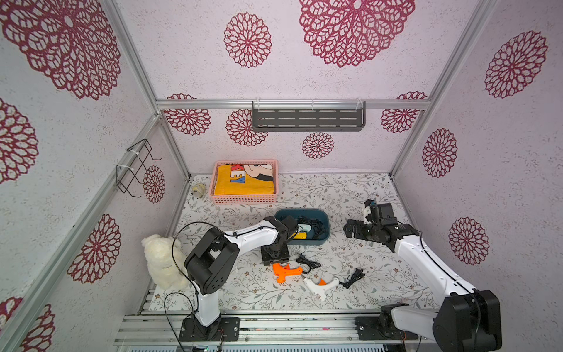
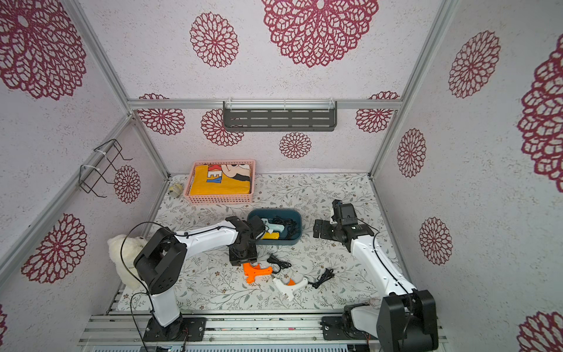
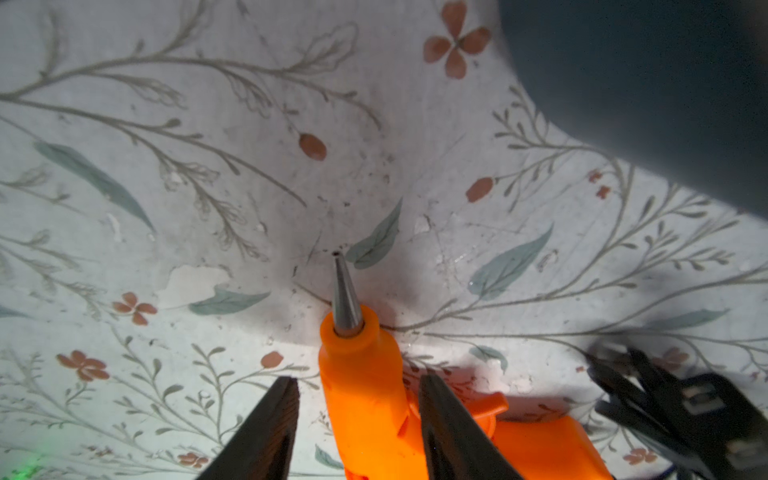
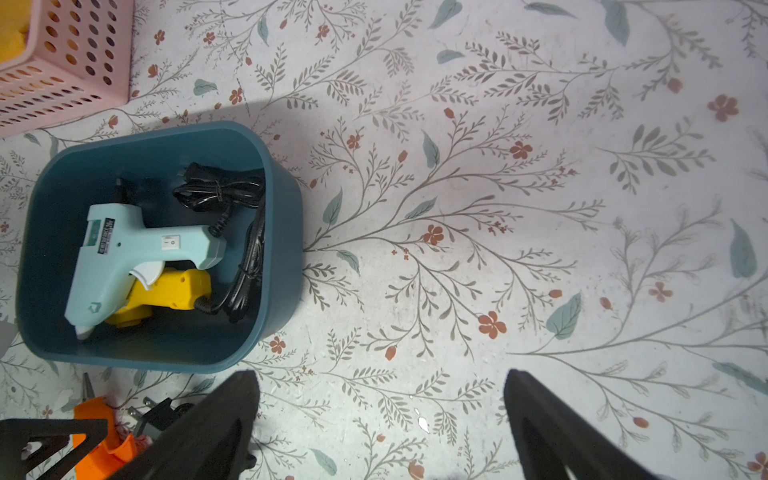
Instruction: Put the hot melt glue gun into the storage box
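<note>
An orange glue gun (image 1: 286, 272) lies on the table in front of the blue storage box (image 1: 317, 241). In the left wrist view its barrel (image 3: 364, 400) shows between the fingers of my left gripper, which is part open with a gap beside the barrel. A white glue gun (image 2: 289, 287) lies nearer the front edge. Inside the box are a light-blue glue gun (image 4: 164, 244), a yellow one (image 4: 172, 289) and bundled black cables. To the right of the box, my right gripper stands open and empty.
Black cable bundles (image 1: 308, 261) lie by the two loose guns. Behind the box sits a pink basket (image 1: 244, 199) with yellow cloth. A white plush toy (image 1: 164, 264) is at the left. Free tabletop lies right of the box.
</note>
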